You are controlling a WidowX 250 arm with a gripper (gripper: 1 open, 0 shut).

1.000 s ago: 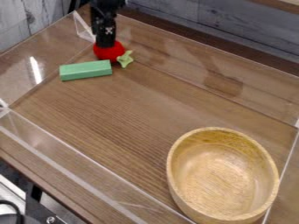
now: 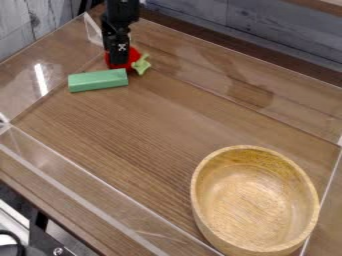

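Observation:
My gripper (image 2: 118, 54) reaches down from the top left onto a red object (image 2: 131, 61) with a small yellow-green part (image 2: 142, 66) at its right. The dark fingers stand over and around the red object, open as far as can be seen; whether they touch it is unclear. A green block (image 2: 98, 80) lies just in front, toward the lower left.
A large pale wooden bowl (image 2: 254, 225) stands at the lower right. The middle and far right of the wooden table (image 2: 187, 120) are bare, apart from the large bowl at the lower right. Walls line the back and left, and dark cables lie beyond the near left edge.
My gripper has moved down onto the red object, now covering more of it. The green block and bowl have stayed in place.

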